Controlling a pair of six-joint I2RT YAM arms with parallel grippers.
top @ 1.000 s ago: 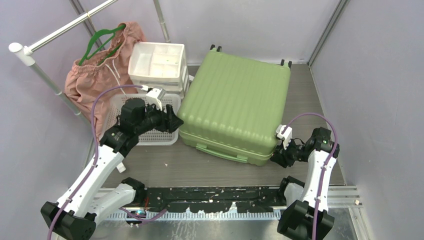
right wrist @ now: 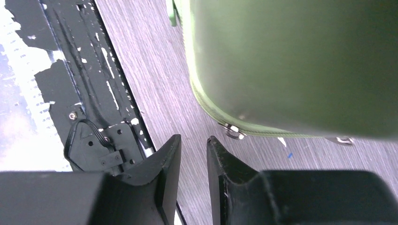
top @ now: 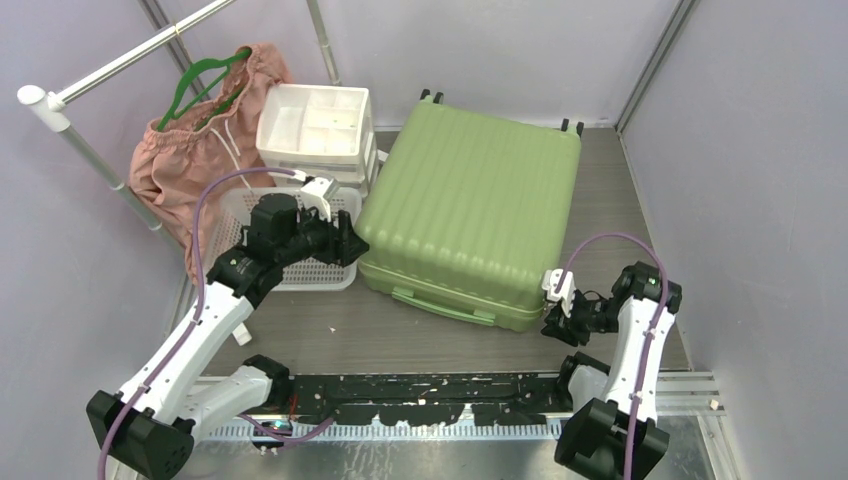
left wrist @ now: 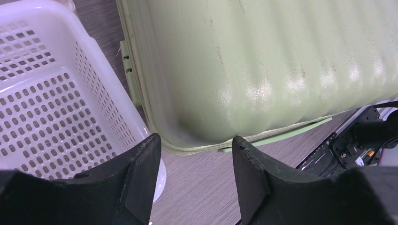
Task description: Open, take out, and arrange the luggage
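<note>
A closed green suitcase (top: pixel 465 210) lies flat in the middle of the floor, its handle (top: pixel 440 310) toward the front. My left gripper hovers at its front left corner, fingers apart, with the zipper seam showing just beyond them and nothing held. My right gripper is low beside the front right corner, its fingers parted a little over bare floor, near two metal zipper pulls (right wrist: pixel 233 131) on the seam.
A white perforated basket (left wrist: pixel 56 122) stands left of the suitcase, with white drawers (top: pixel 312 120) behind it and a pink bag (top: pixel 165 175) on a rail. Bare floor (top: pixel 350 340) runs along the front and right.
Both arms have shifted slightly: the left a little to the right, the right a little toward the front. The suitcase looks unmoved.
</note>
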